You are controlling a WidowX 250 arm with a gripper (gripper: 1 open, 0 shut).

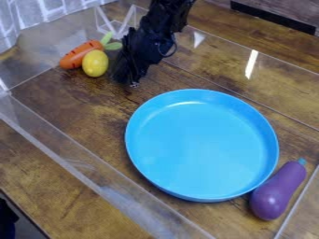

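The dark gripper (125, 73) is low over the table at the upper left, just right of a yellow lemon-like object (95, 63). An orange carrot (78, 52) lies behind and left of the yellow object, with something pale green (108, 43) beside it. The gripper's fingers are dark and hard to make out; nothing clearly shows between them.
A large blue plate (201, 145) takes up the lower middle of the wooden table (62, 112). A purple eggplant (277, 191) lies at its lower right. A clear plastic edge runs along the left side, and the upper right is clear.
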